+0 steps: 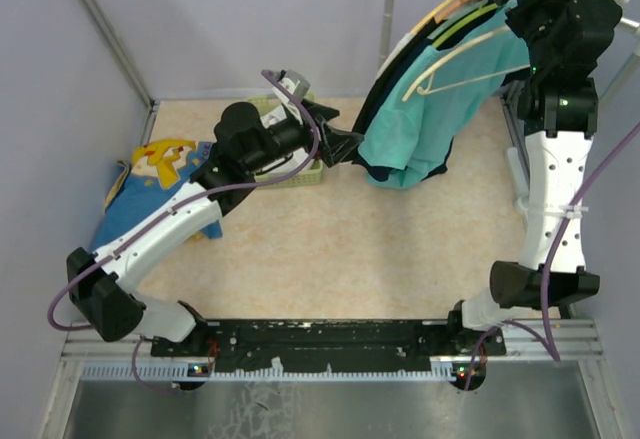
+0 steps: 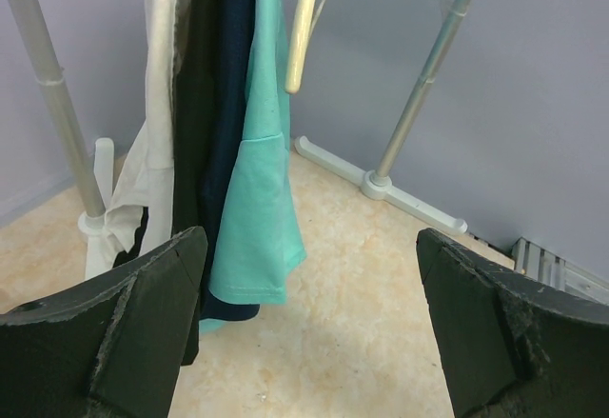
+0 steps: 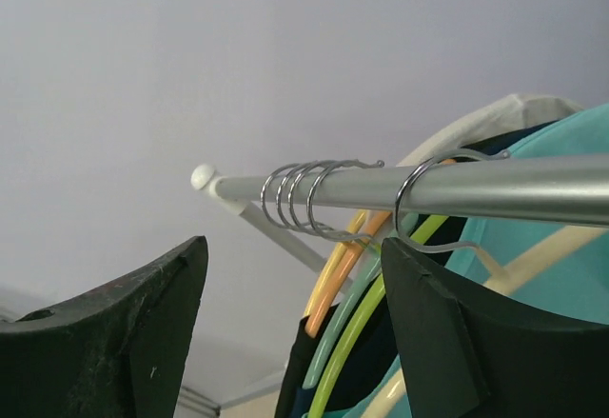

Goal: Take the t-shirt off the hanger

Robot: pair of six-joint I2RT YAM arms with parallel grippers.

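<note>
A turquoise shirt (image 1: 450,109) hangs on the rack among dark and pale garments. In front of it a cream hanger (image 1: 455,52) sticks out, hanging from the rail (image 3: 533,189). My right gripper is up at the rail, its fingers apart, with hangers seen between them; whether anything is touched is unclear. My left gripper stands open and empty left of the garments in the top view, facing their hanging edges.
A blue shirt with a yellow print (image 1: 160,189) lies on the floor at left. A green basket (image 1: 290,179) sits behind my left arm. The floor's middle is clear. Rack posts (image 2: 414,104) stand behind the garments.
</note>
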